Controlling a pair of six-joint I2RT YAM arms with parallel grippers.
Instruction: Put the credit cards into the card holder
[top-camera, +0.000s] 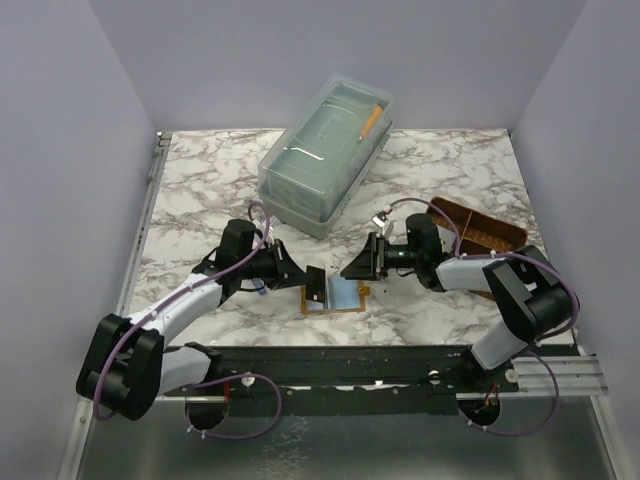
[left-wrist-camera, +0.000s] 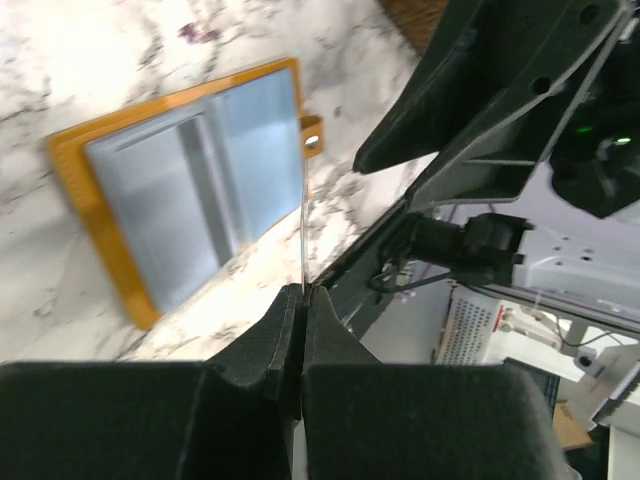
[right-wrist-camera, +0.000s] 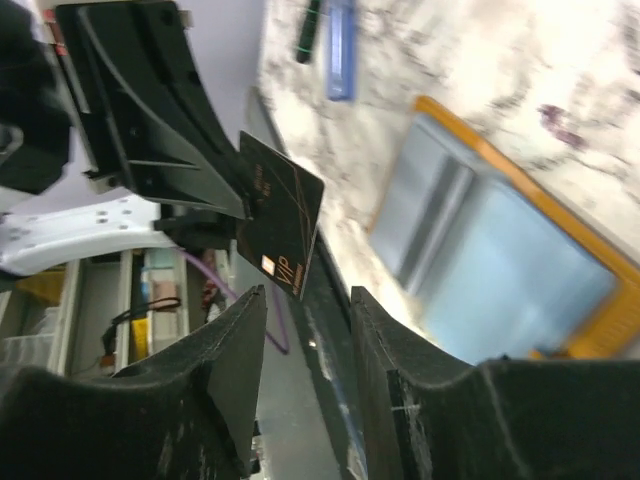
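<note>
A black card with "VIP" lettering hangs at a tilt from my left gripper, which is shut on one end of it. In the left wrist view the card appears edge-on as a thin line. Underneath lies the card holder, flat and open, with an orange-brown border, clear pockets and a snap tab. From above, the card covers part of the holder's left half. To the card's right, my right gripper stands open and empty, over the holder's right side.
Behind stands a lidded clear box. A woven brown basket sits at the right, beside my right arm. Left of the holder lies a blue-handled screwdriver with a green-and-black one. Bare marble surrounds the holder.
</note>
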